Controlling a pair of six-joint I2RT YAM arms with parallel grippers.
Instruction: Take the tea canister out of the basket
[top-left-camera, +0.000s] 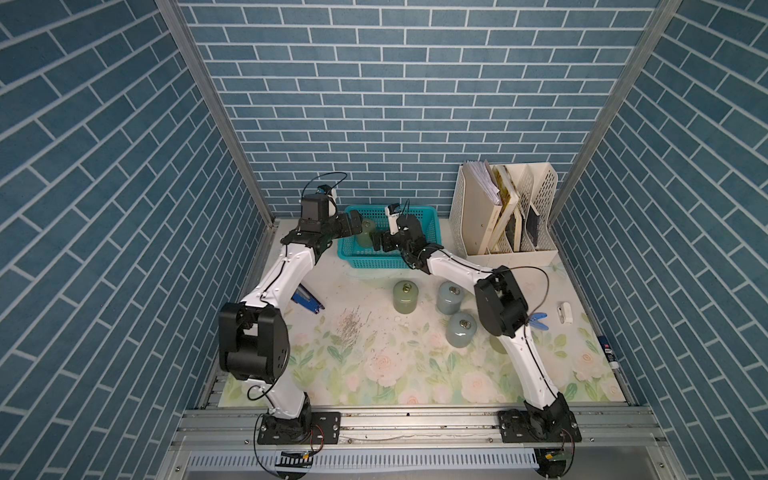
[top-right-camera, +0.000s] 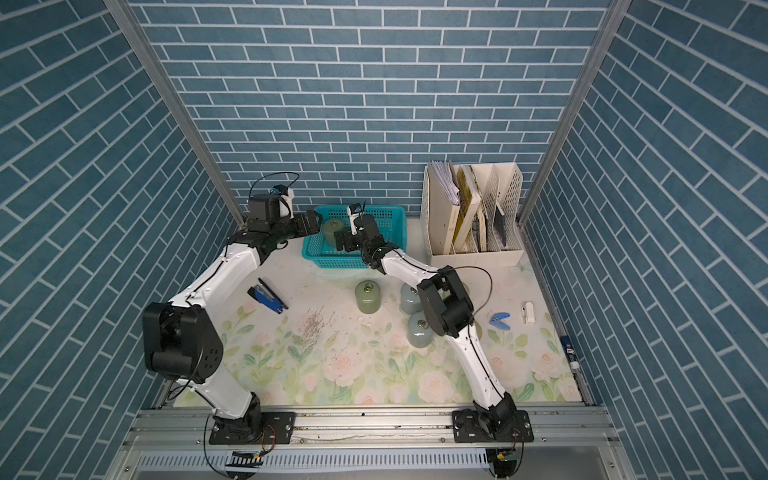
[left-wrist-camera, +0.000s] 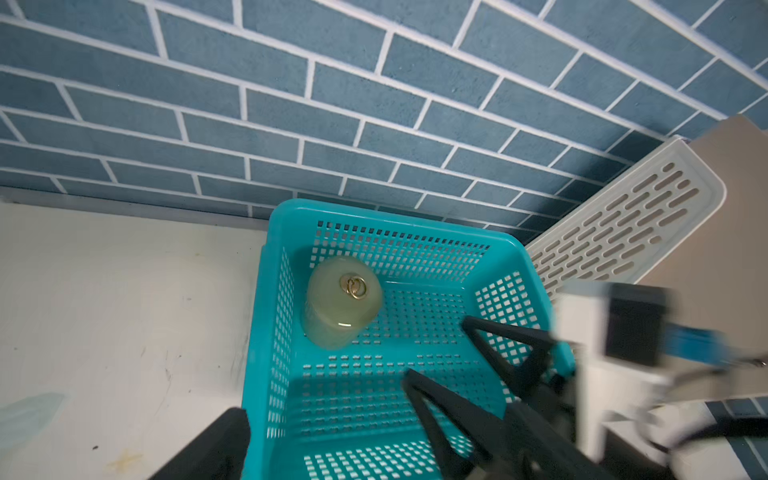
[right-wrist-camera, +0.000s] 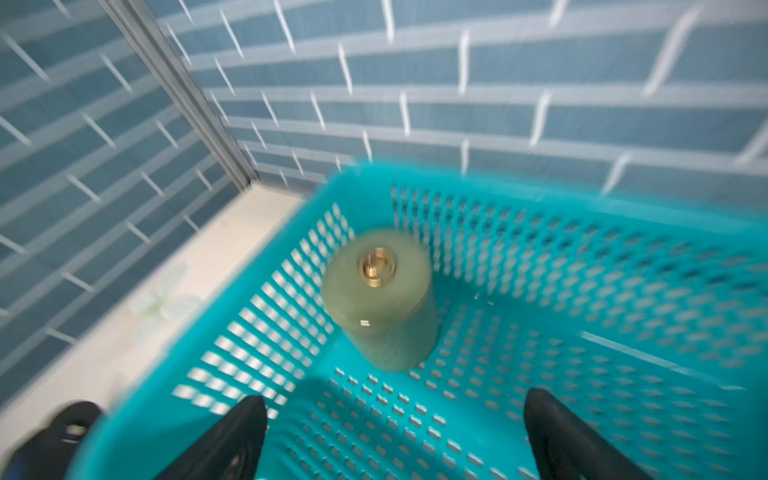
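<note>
A green tea canister (left-wrist-camera: 344, 300) with a gold ring on its lid stands upright in the back left part of the teal basket (left-wrist-camera: 254, 376). In the right wrist view the same canister (right-wrist-camera: 388, 308) sits ahead of my right gripper, whose fingers are wide apart with nothing between them. My left gripper is also open and empty, at the basket's left side and apart from the canister. Also in the left wrist view, the right gripper's fingers (left-wrist-camera: 436, 400) reach over the basket from the right. From above, the grippers partly cover the canister (top-right-camera: 333, 230).
In front of the basket stands another green canister (top-left-camera: 405, 297), with blue-grey canisters (top-left-camera: 461, 329) to its right. A white file rack (top-left-camera: 512, 258) is right of the basket. A blue stapler (top-right-camera: 265, 299) lies front left.
</note>
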